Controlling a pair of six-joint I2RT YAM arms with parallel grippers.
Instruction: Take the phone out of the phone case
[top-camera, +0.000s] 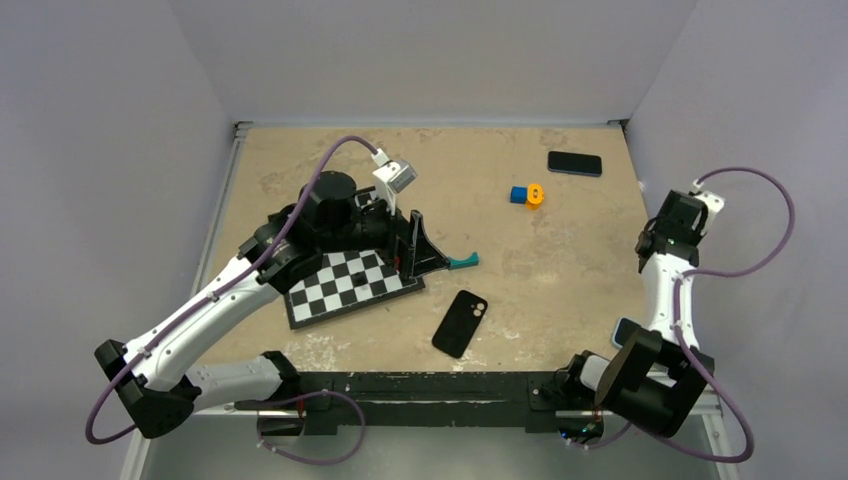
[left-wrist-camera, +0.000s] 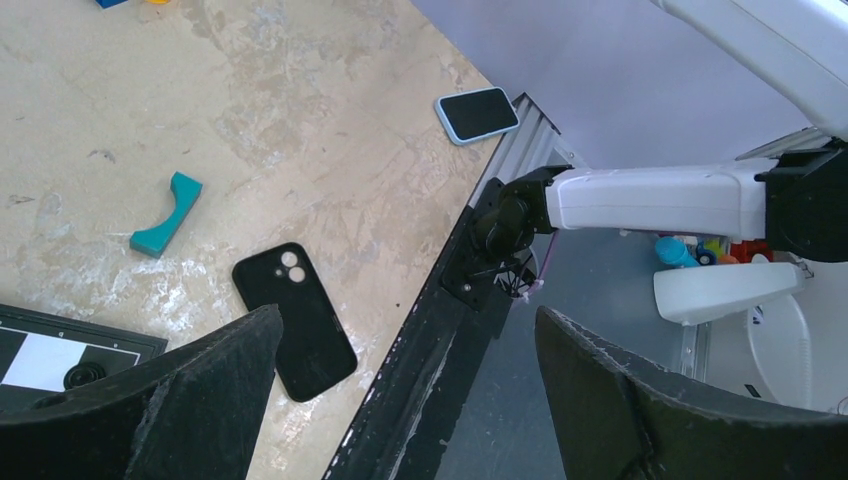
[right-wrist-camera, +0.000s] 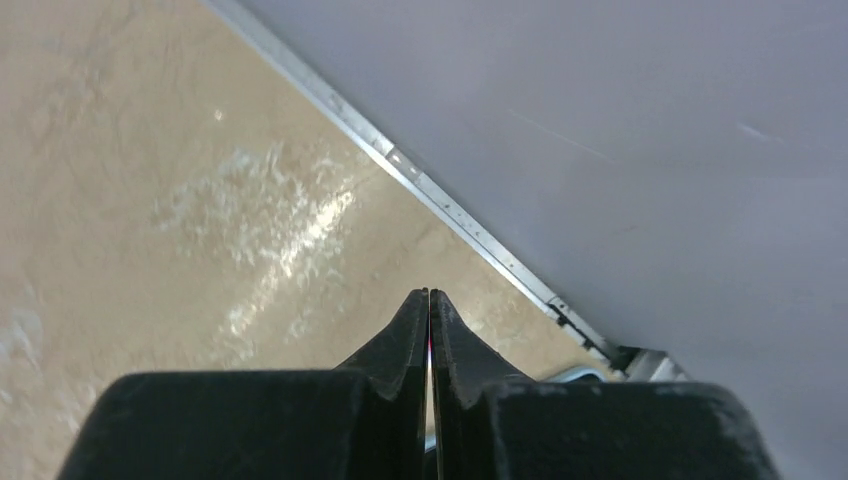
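Observation:
The phone in the light blue case (left-wrist-camera: 478, 115) lies screen up on the table near the front right corner, beside the metal rail. From above, the right arm covers most of it, leaving its left end (top-camera: 624, 331) visible. My right gripper is shut with its fingertips together and nothing between them. Only a light blue edge of the case (right-wrist-camera: 581, 373) shows behind its fingers, outside them. My left gripper is open and empty, held over the left half of the table, well away from the phone.
A black phone case (top-camera: 460, 323) with camera holes lies front centre. Nearby are a teal curved block (top-camera: 465, 261) and a checkered board (top-camera: 318, 301). A dark phone (top-camera: 575, 163) and blue and orange pieces (top-camera: 535, 197) sit farther back. A wall (right-wrist-camera: 650, 180) bounds the right side.

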